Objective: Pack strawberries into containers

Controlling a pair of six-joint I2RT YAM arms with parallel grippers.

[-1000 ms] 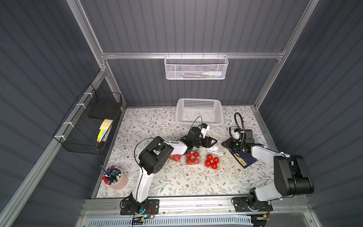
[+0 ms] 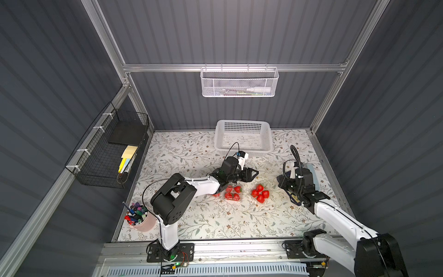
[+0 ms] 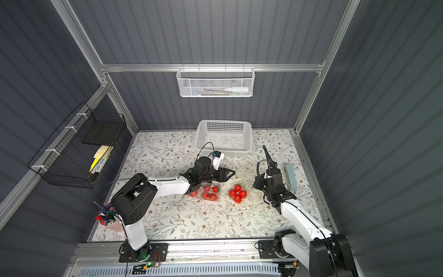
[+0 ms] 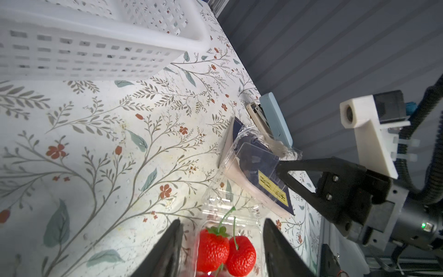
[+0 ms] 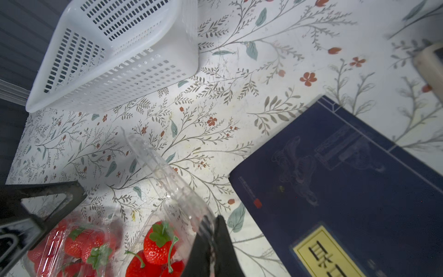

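An uncovered clear container [image 2: 260, 194] of several red strawberries stands on the table's middle, its strawberries [image 4: 212, 249] showing green stems. A thin clear plastic lid [image 5: 170, 180] rises from this container's side. Its edge lies between the shut tips of my right gripper [image 2: 279, 181], which is to the container's right. Above and behind the container hangs my left gripper [image 2: 252, 174], fingers apart with nothing between them. Left of it sits a second strawberry container [image 2: 232, 194]; a third [image 2: 216, 194] is mostly hidden by the left arm.
An empty white basket [image 2: 243, 146] stands at the back. Beneath the right arm lies a dark blue booklet [image 5: 323, 184], with a light blue box [image 4: 276, 119] beyond it. A pink cup of pens [image 2: 145, 224] is at the front left. The front middle is clear.
My left gripper has drawn slightly left, away from the right one. The right arm has swung round and its forearm now slants toward the front right, covering more of the booklet.
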